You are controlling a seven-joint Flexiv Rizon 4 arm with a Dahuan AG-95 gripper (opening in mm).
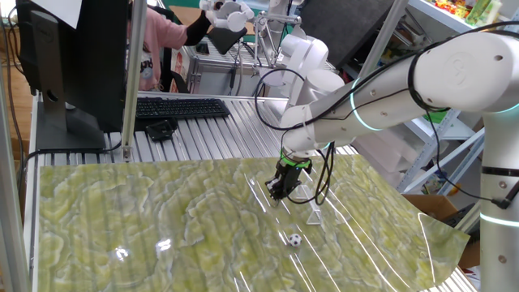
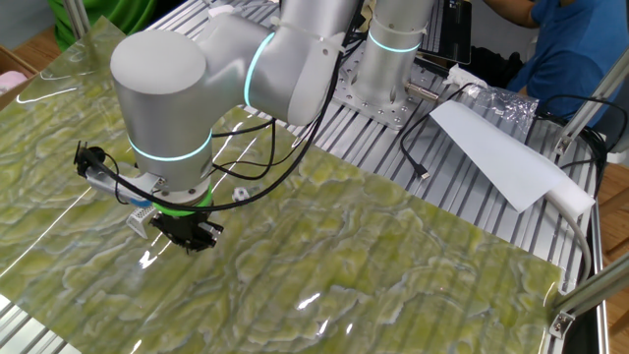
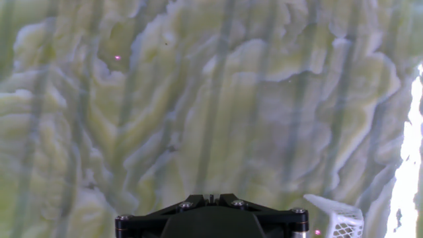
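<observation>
A small black-and-white ball, like a miniature football [image 1: 294, 241], rests on the green marbled sheet [image 1: 122, 211]; in the second exterior view this ball [image 2: 241, 195] sits beside the arm. My gripper [image 1: 276, 195] points down close to the sheet, apart from the ball and on its far side in the first exterior view. In the wrist view the black fingers [image 3: 228, 199] come together at the bottom middle, shut, with nothing visible between them. A small white frame with netting, like a goal [image 1: 314, 215], stands near the gripper; part of this goal [image 3: 345, 221] shows at the lower right of the wrist view.
A keyboard [image 1: 182, 108] and a monitor [image 1: 77, 77] stand behind the sheet. White paper [image 2: 496, 152] and a loose cable [image 2: 413, 157] lie near the robot's base. Wide areas of the sheet are bare. Cables loop around the arm.
</observation>
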